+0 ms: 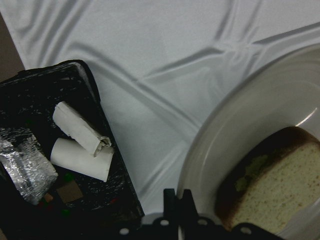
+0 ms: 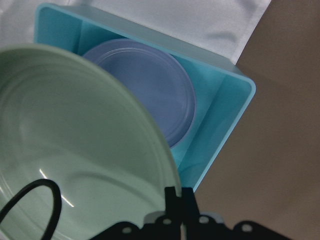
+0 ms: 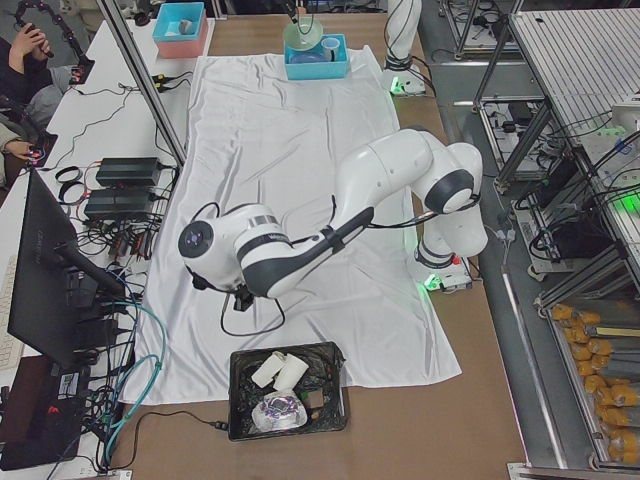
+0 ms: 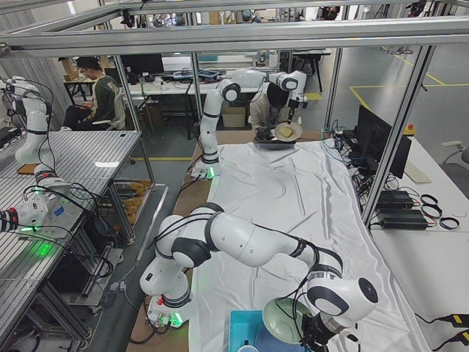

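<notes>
A pale bowl holding a piece of bread is raised near the black bin; my left gripper is shut on its rim. In the camera right view this bowl is at the far end. My right gripper is shut on the rim of a green bowl, held over a blue bin with a blue plate inside; in the camera left view that bowl is at the top.
The black bin holds paper rolls, crumpled foil and scraps. The white cloth between the bins is clear. A monitor, cables and boxes line the side table.
</notes>
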